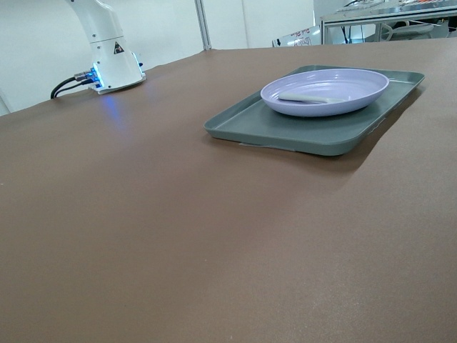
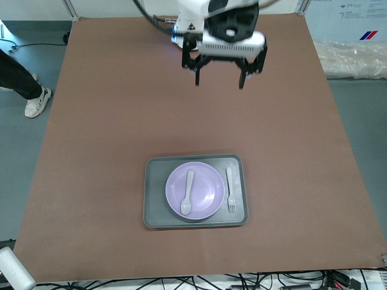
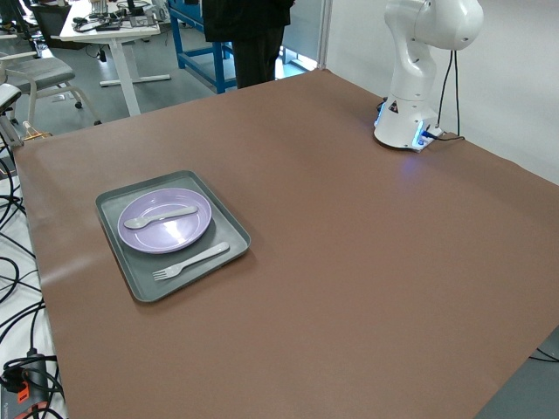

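My black gripper [image 2: 219,82] is raised over the back of the table in the left view, its two fingers apart with nothing between them, well away from the tray. A grey tray [image 2: 157,211] lies near the front edge, holding a lavender plate [image 2: 207,196] and, beside it, a light fork [image 2: 231,190]. A light spoon [image 2: 186,202] rests on the plate. The right view shows the same tray [image 3: 131,271], plate [image 3: 175,234] and fork [image 3: 192,262]. The top view shows the plate [image 1: 343,96] on the tray [image 1: 250,128], with no gripper.
The brown table [image 2: 109,133] is otherwise clear. The arm's base [image 3: 404,122] stands at the back. Cables [image 2: 302,277] run along the front edge. A person's legs [image 2: 24,84] show beside the table on the left.
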